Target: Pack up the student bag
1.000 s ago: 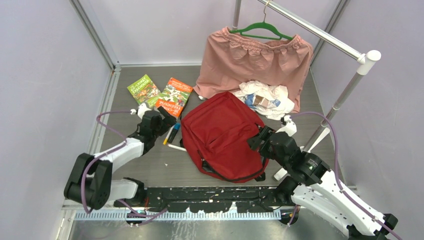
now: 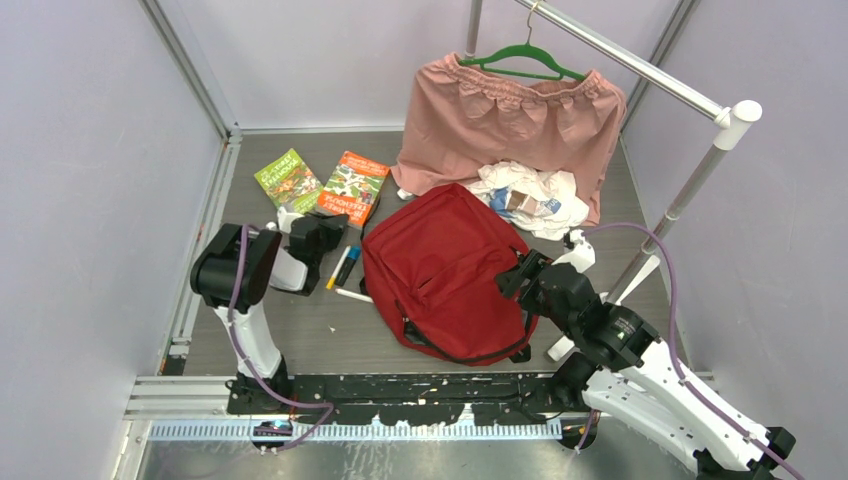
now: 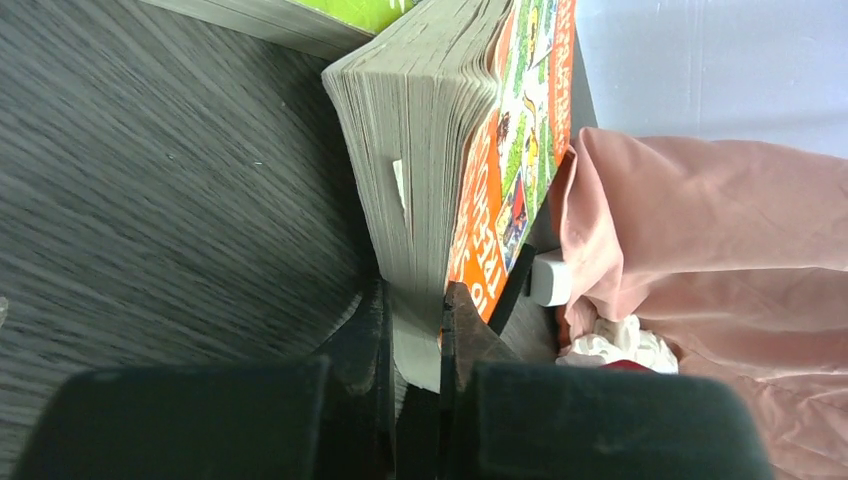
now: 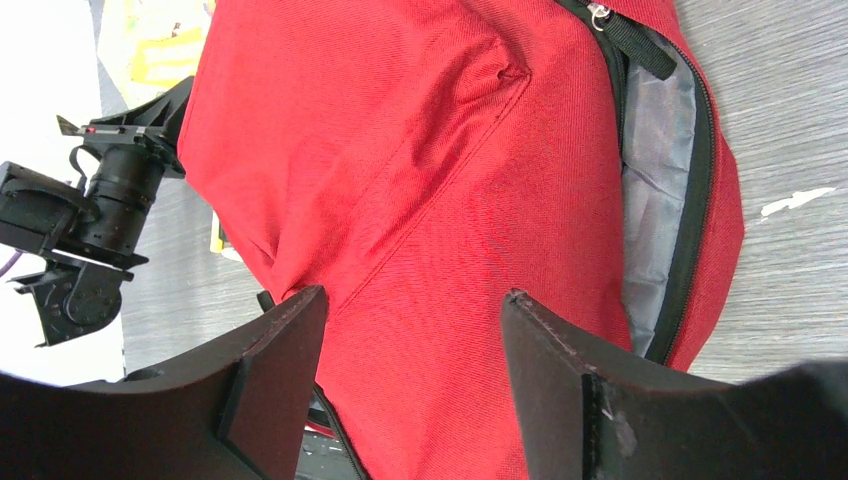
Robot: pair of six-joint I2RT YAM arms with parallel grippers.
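An orange-covered thick book (image 2: 352, 182) stands at the upper left of the floor beside a green book (image 2: 285, 175). My left gripper is shut on the orange book's page-edge end, which looks slightly raised in the left wrist view. The red backpack (image 2: 445, 270) lies in the middle with a side zip open, showing grey lining in the right wrist view. My right gripper hangs over the backpack, its fingers apart with red fabric seen between them. Several pens (image 2: 345, 268) lie left of the backpack.
Pink shorts (image 2: 510, 120) hang from a rail behind. A crumpled white cloth (image 2: 540, 185) with a small packet lies behind the backpack. The rail's post stands at the right. Some bare floor shows left of the pens.
The left arm's elbow has risen and swung forward, and its gripper has shifted slightly at the orange book. The right arm and backpack look unchanged.
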